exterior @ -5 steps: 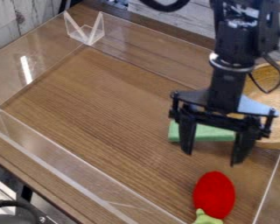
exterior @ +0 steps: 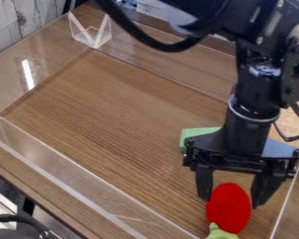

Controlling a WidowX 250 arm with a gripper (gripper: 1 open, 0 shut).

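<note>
The black arm comes down on the right side of the view, its gripper [exterior: 246, 177] low over the wooden surface. The gripper is open, its fingers to either side just above and around the upper end of a red object [exterior: 228, 207] with a green part [exterior: 222, 232] at its lower end. Whether they touch it cannot be seen. A light green object [exterior: 200, 137] lies partly hidden behind the gripper.
The wooden surface [exterior: 102, 112] is clear across the middle and left. A clear plastic piece with whitish edges [exterior: 92, 29] stands at the back left. A pale edge runs along the lower left and the right.
The gripper has come down and toward the near side, from above the green object to the red one, covering more of the green object. The red object has not visibly moved.
</note>
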